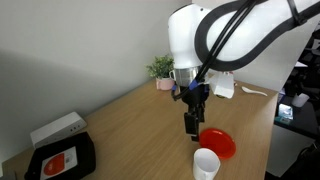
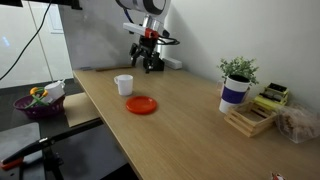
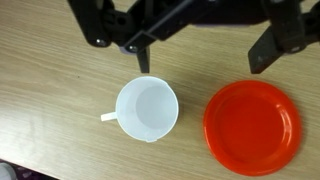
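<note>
A white mug [image 3: 148, 108] stands upright on the wooden table, its handle pointing left in the wrist view. Next to it lies a flat red plate [image 3: 252, 127], apart from the mug and empty. My gripper is open above the table, with a wide gap between its fingers and only bare wood showing there. In exterior view 1 the gripper [image 1: 194, 124] hangs higher than the mug [image 1: 206, 164] and behind it, touching neither mug nor plate [image 1: 218, 143].
A potted plant [image 2: 236, 82], a wooden crate [image 2: 251, 119] and a clear bag [image 2: 296, 122] stand along the wall side. A black case [image 1: 61, 158] and a white box [image 1: 58, 130] lie at the other end. The table's middle is clear.
</note>
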